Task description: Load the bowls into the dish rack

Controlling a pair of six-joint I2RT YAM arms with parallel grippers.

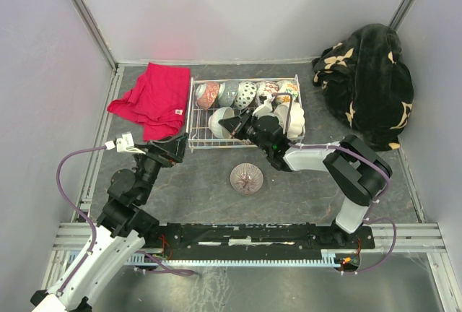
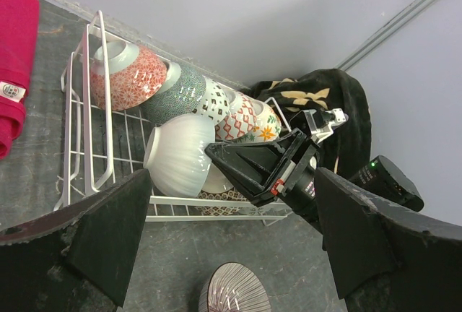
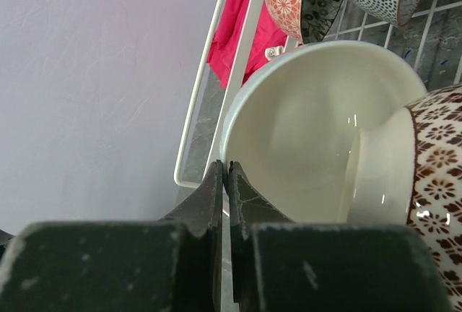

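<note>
A white dish rack (image 1: 192, 128) holds a back row of patterned bowls (image 2: 126, 77) and, at the front, a white bowl (image 2: 177, 154) on its side beside more bowls. My right gripper is shut at the white bowl's rim; whether the rim is between its fingertips is hard to tell. A brown-patterned bowl (image 3: 440, 182) is close on its right. My left gripper (image 1: 177, 146) stands open left of the rack's front. A striped bowl (image 1: 246, 178) rests on the grey surface in front of the rack.
A red cloth (image 1: 155, 99) lies left of the rack and a dark patterned blanket (image 1: 361, 84) right of it. The grey surface around the striped bowl is clear.
</note>
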